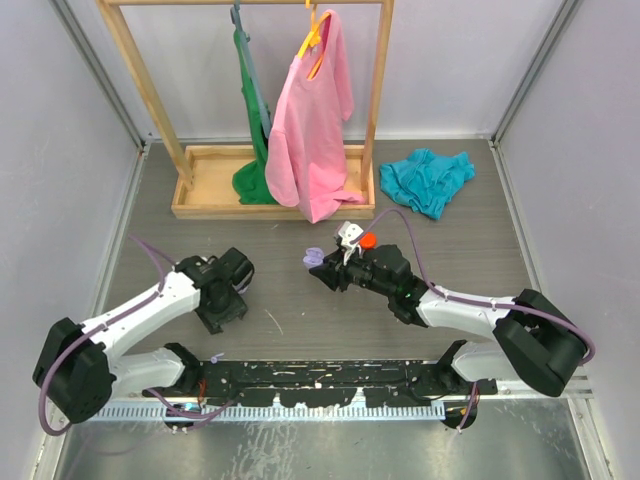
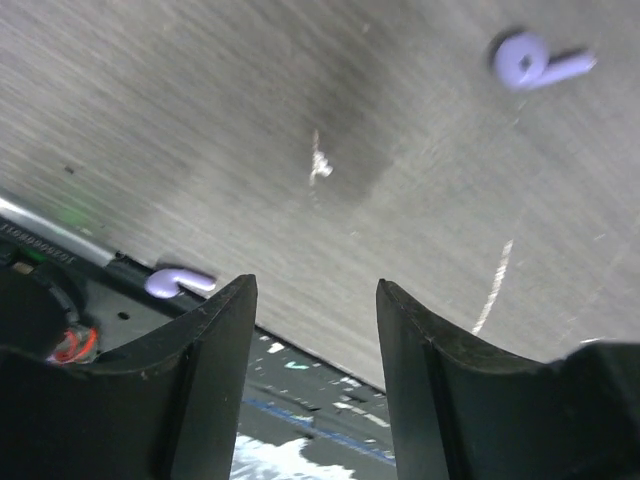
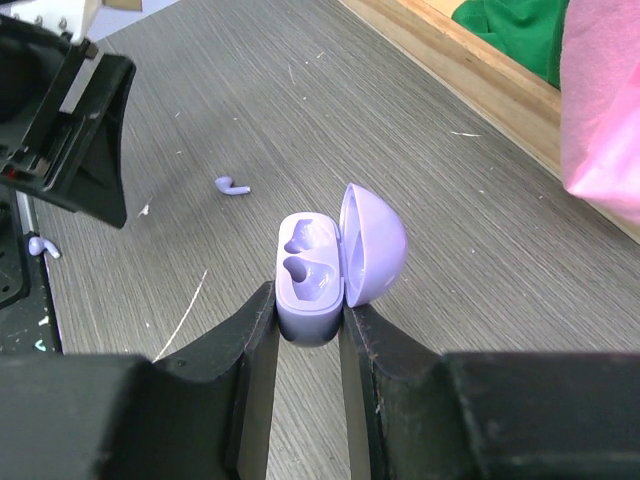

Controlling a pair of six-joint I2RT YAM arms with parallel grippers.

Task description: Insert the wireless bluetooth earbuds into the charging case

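Note:
The open lilac charging case (image 3: 308, 290) is held upright in my right gripper, its two earbud wells empty in the right wrist view. My left gripper points down over the grey floor with its fingers apart and nothing between them. One lilac earbud (image 2: 519, 64) lies at the upper right of the left wrist view; another earbud (image 2: 165, 283) lies lower left, beside the dark metal edge. In the top view the left arm hangs at the left, the right arm at the centre right.
A wooden rack (image 1: 187, 200) with a pink garment (image 1: 315, 150) and a green one stands at the back, a teal cloth (image 1: 425, 185) to its right. A dark rail (image 1: 315, 375) runs along the front. The middle floor is clear.

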